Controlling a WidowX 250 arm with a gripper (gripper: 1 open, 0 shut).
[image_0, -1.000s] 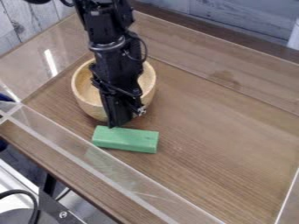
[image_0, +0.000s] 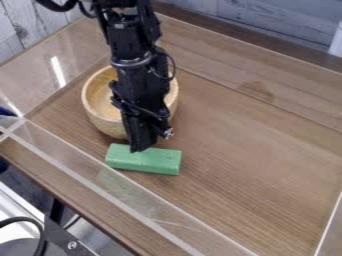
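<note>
A black robot arm reaches down from the top left. Its gripper (image_0: 138, 144) points downward with its tip just above a green rectangular block (image_0: 156, 162), which lies on the wooden table. The gripper looks shut, with no object visible between its fingers. Behind the arm sits a light wooden bowl (image_0: 99, 101), partly hidden by it; what it holds cannot be made out.
The wooden table (image_0: 254, 130) is clear to the right and behind. A clear plastic edge runs diagonally across the lower left, with a black cable (image_0: 34, 220) beyond it. White walls stand at the back.
The gripper and arm have shifted slightly, the tip moving a little right and down toward the green block. The block and bowl look unmoved.
</note>
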